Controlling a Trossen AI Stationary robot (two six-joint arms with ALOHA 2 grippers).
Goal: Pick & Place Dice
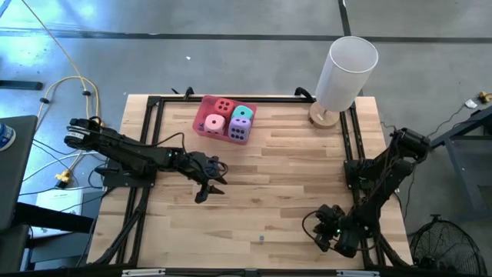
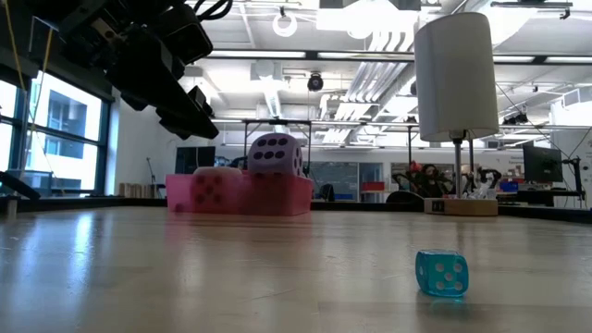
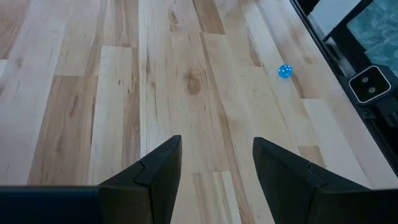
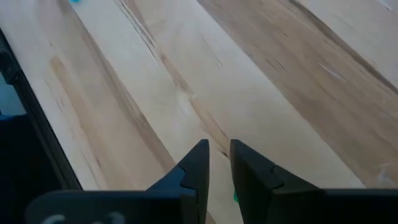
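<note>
A small blue die (image 1: 261, 238) lies alone on the wooden table near the front edge; it shows big in the low view (image 2: 442, 273) and small in the left wrist view (image 3: 285, 71). Only a sliver of blue peeks in at the top left of the right wrist view. My left gripper is open and empty, high over the table's left side. At the front right, apart from the die, my right gripper is slightly open with nothing held. A speck of green shows beside its right finger (image 4: 245, 174); the rest is hidden.
A pink bin (image 1: 198, 123) at the back left holds several large dice, with a purple die (image 1: 239, 131) at its front right. The white lamp (image 1: 346, 73) stands at the back right. The table's middle is clear.
</note>
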